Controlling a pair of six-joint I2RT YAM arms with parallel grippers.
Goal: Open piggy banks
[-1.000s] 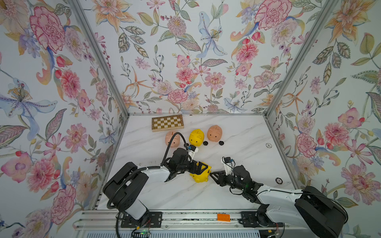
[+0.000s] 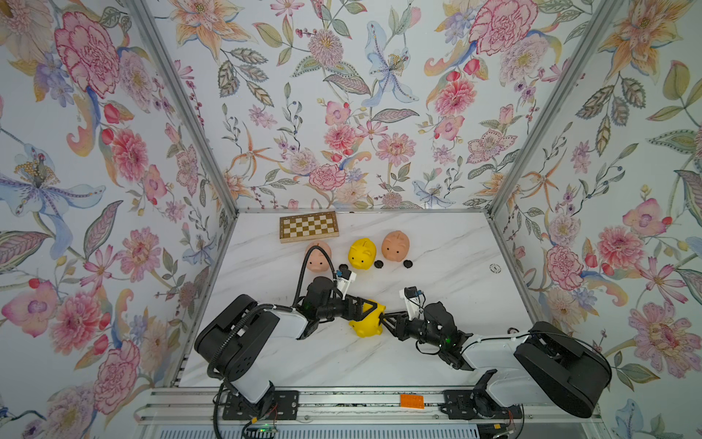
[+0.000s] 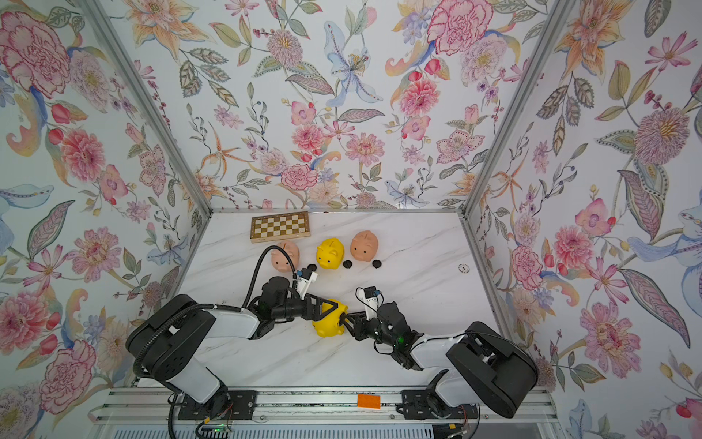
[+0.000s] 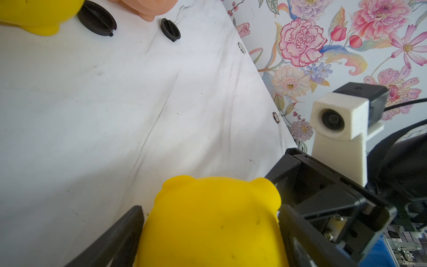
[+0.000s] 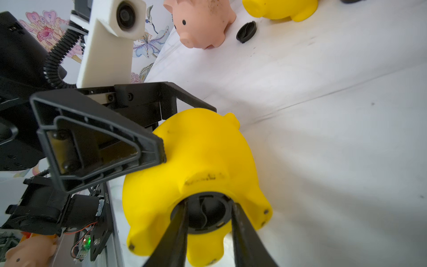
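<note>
A yellow piggy bank (image 2: pixel 367 325) is at the front middle of the table, its black plug (image 5: pixel 207 212) facing my right gripper. My left gripper has a finger against each side of its body, shut on it. Whether the bank touches the table, I cannot tell. In the right wrist view, my right gripper has its fingertips apart in front of the plug, one near each side of its rim. The plug is seated in the bank's underside. From the left wrist view, the right fingertips are hidden behind the bank.
Behind stand a pink bank (image 2: pixel 318 257), another yellow bank (image 2: pixel 362 253) and a second pink bank (image 2: pixel 395 246). Loose black plugs (image 2: pixel 408 264) lie near them. A checkered board (image 2: pixel 309 226) is at the back left. The table's right side is clear.
My right gripper has moved left, up to the yellow bank's plug.
</note>
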